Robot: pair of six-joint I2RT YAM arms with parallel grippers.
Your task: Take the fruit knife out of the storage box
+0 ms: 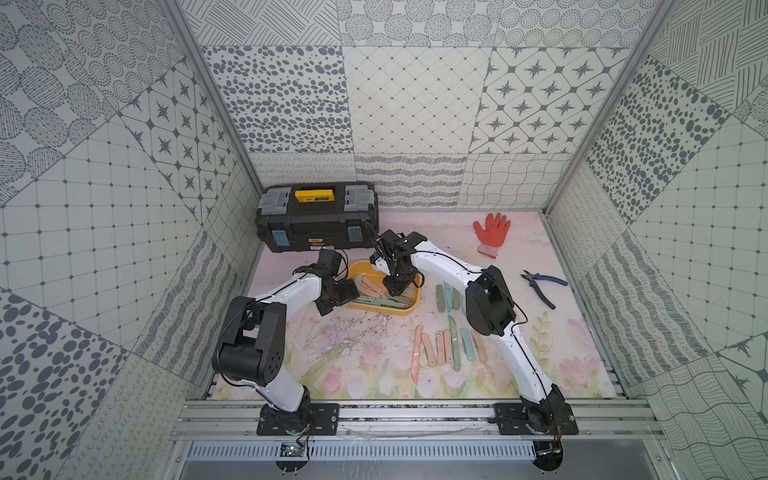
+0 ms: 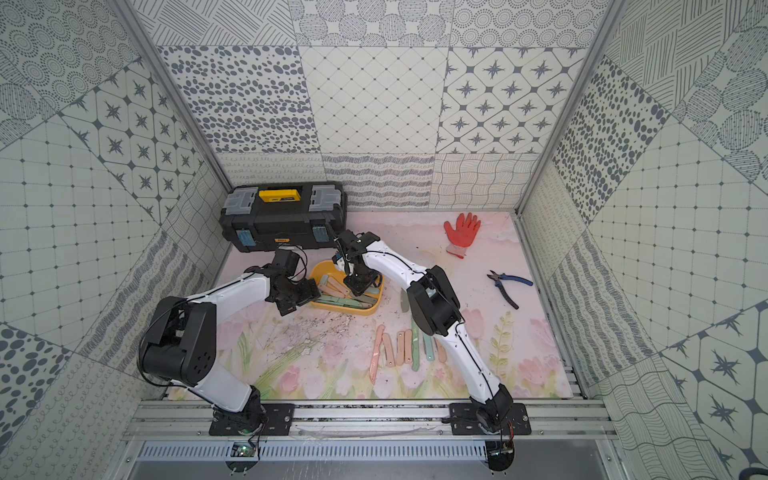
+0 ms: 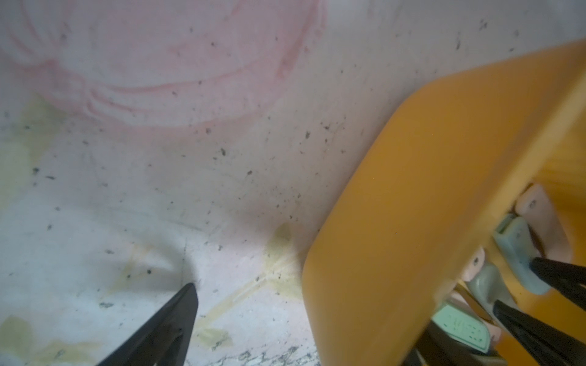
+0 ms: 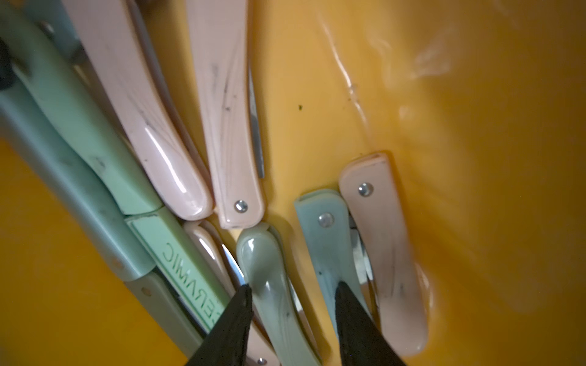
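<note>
An orange box (image 1: 360, 265) holds several pink, green and blue folding knives. In the right wrist view a sage-green knife (image 4: 268, 274), a blue knife (image 4: 326, 250) and a pink knife (image 4: 381, 244) lie side by side. My right gripper is down inside the box, open, its fingertips over the sage and blue knives with nothing held. My left gripper (image 1: 344, 296) stands open at the box's left side, astride the wall, which fills much of the left wrist view.
A black toolbox (image 1: 316, 216) stands behind the box. Several knives (image 1: 444, 344) lie in rows to the right and front. A red glove (image 1: 492, 232) and pliers (image 1: 544, 288) lie at right. The front left table is clear.
</note>
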